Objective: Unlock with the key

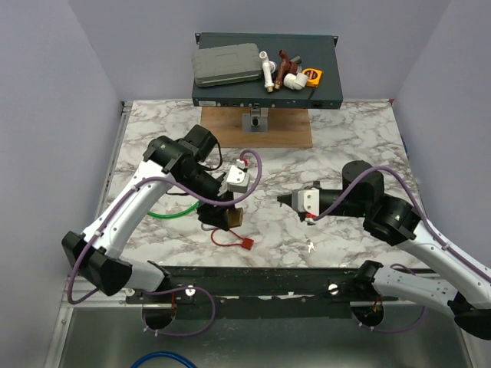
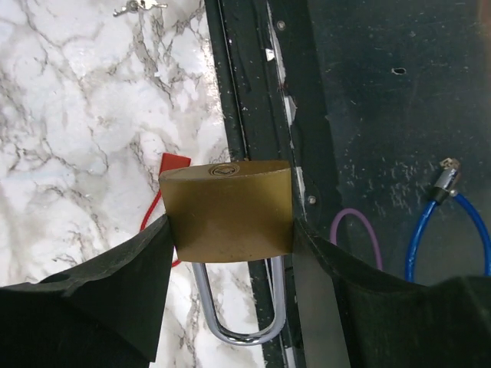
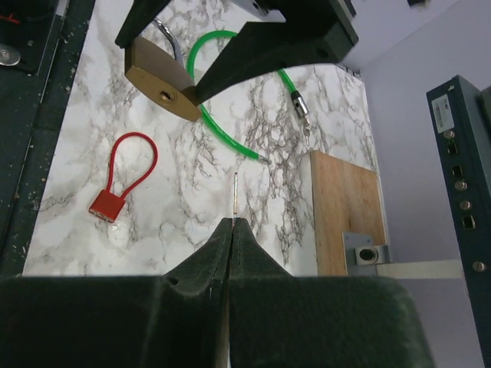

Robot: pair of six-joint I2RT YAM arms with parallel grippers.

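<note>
A brass padlock (image 2: 229,215) with a steel shackle (image 2: 244,336) is clamped between the fingers of my left gripper (image 1: 222,218), above the table. Its oval keyed end shows in the left wrist view, and the keyhole (image 3: 167,96) appears in the right wrist view, upper left. My right gripper is shut, pinching a thin key (image 3: 235,192) seen edge-on, whose blade sticks out past the fingertips. In the top view the right gripper (image 1: 285,199) points left toward the padlock, with a clear gap between key and lock.
On the marble table lie a red padlock with a cord loop (image 3: 107,205), a green cable (image 3: 222,136) and loose keys (image 1: 311,247). A wooden board (image 1: 222,126) and a loaded shelf (image 1: 266,69) stand at the back. The table centre is free.
</note>
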